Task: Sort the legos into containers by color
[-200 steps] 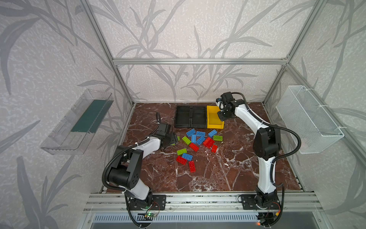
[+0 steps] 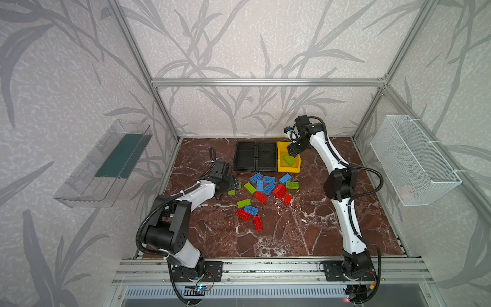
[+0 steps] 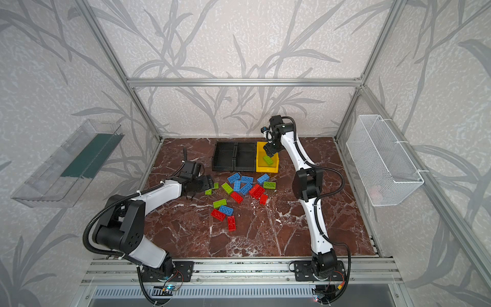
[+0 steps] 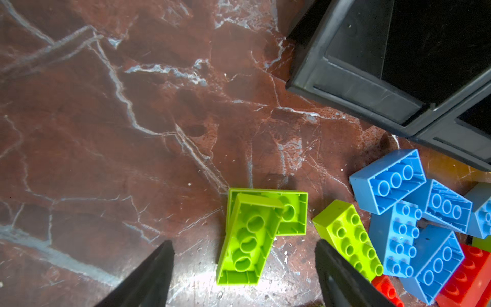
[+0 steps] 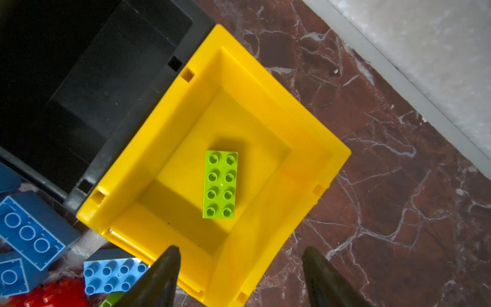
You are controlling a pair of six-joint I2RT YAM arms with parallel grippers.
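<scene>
A green brick (image 5: 220, 184) lies in the yellow container (image 5: 266, 112) at the back, with my open right gripper above it, nothing between its fingers. Two black containers (image 2: 266, 155) stand left of it. My left gripper is open over two overlapping green bricks (image 4: 248, 240). Blue bricks (image 4: 386, 181), red bricks (image 4: 462, 273) and more green bricks (image 4: 347, 240) lie loose in front of the containers.
A clear bin (image 2: 120, 158) hangs on the left wall and a white mesh basket (image 2: 409, 158) on the right. Bare marble tabletop (image 2: 327, 230) lies at the front right and around the left.
My right gripper has moved toward the back and slightly left over the yellow container, and the green brick inside now shows. My left gripper has risen slightly.
</scene>
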